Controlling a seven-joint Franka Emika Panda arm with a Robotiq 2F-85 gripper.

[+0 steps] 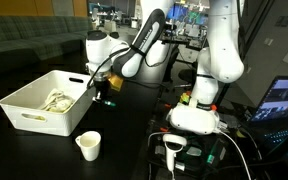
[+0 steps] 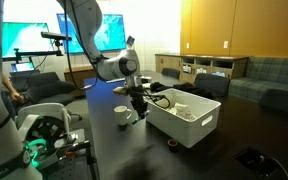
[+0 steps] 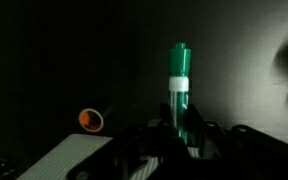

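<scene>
A green marker with a white band points away from my gripper in the wrist view. The gripper is shut on its near end. Exterior view 1 has the gripper over the dark table, right of a white box, with the marker tilted below it. From the other side, the marker shows small beside a white mug. The fingers are too small there to make out.
Inside the box lies a pale, crumpled or coiled thing. The mug stands in front of the box. A small round item with an orange centre lies near the gripper. Open table lies to the right.
</scene>
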